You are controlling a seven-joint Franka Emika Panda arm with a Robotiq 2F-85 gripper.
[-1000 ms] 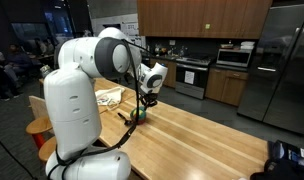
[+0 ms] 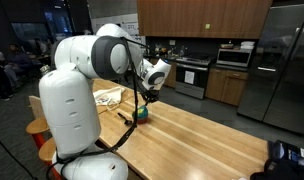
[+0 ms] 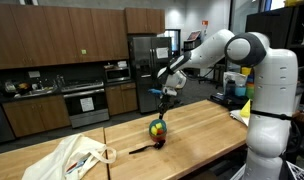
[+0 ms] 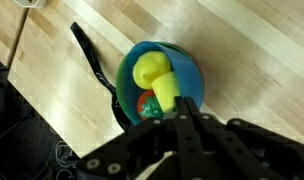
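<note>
A green bowl (image 4: 125,75) stands on the wooden table. In the wrist view it holds yellow pieces (image 4: 149,68), a red piece (image 4: 152,108) and a blue item (image 4: 188,76) along its right side. My gripper is shut at the bowl's lower right edge in that view, and its tips overlap the blue item's lower end. Nothing clearly shows between the fingers. In the second exterior view, the gripper (image 3: 166,107) hangs just above the bowl (image 3: 157,129). The first exterior view has the bowl (image 2: 142,115) under the gripper (image 2: 147,97).
Beside the bowl lies a black-handled utensil (image 4: 89,52). A white cloth (image 3: 72,157) is spread on the table farther off. Much of the tabletop (image 2: 197,135) is bare, and kitchen cabinets stand well behind.
The gripper has shifted slightly up and to the right in the first exterior view, leaving more of the bowl uncovered. The bowl seems to be in the same place.
</note>
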